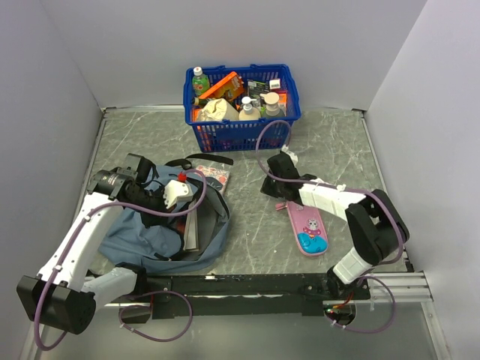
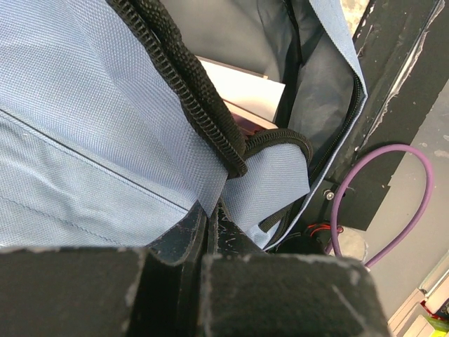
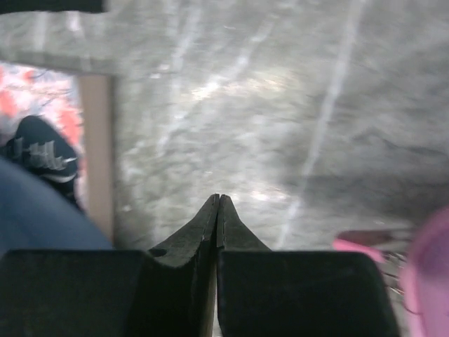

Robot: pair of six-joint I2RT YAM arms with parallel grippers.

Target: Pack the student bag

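Observation:
The blue bag (image 1: 135,240) lies at the left, its mouth agape, with books (image 1: 191,232) inside. My left gripper is shut on bag cloth (image 2: 154,140) beside the zipped opening. The Little Women book (image 1: 213,177), floral-covered, lies flat on the table behind the bag, which covers part of it. In the right wrist view the book (image 3: 95,140) is blurred, left of the fingers and apart from them. My right gripper is shut with nothing between its fingers, above bare table. A pink pencil case (image 1: 306,225) rests at the right.
At the back stands a blue basket (image 1: 240,136) packed with bottles and packets. A black strap (image 1: 210,157) lies behind the bag. Between bag and pencil case the grey table (image 1: 251,232) is bare, and its far right is also free.

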